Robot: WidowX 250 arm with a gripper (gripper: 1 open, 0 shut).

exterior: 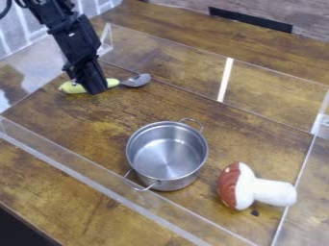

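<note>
My black gripper (pixel 90 73) hangs at the upper left, just over a yellow-green object (pixel 76 87) on the wooden table. A grey spoon bowl joins it on the right, the yellow-green object being its handle. The gripper's fingertips are too small and dark to tell how far apart they are or whether they hold anything. A steel pot (pixel 167 154) with wire handles stands at the centre front. A red-and-white toy mushroom (pixel 264 189) lies on its side at the front right.
Clear low barriers or panels run along the edges of the work area. The wooden table (pixel 77 168) is bare at the front left and in the middle right, between the utensil and the pot.
</note>
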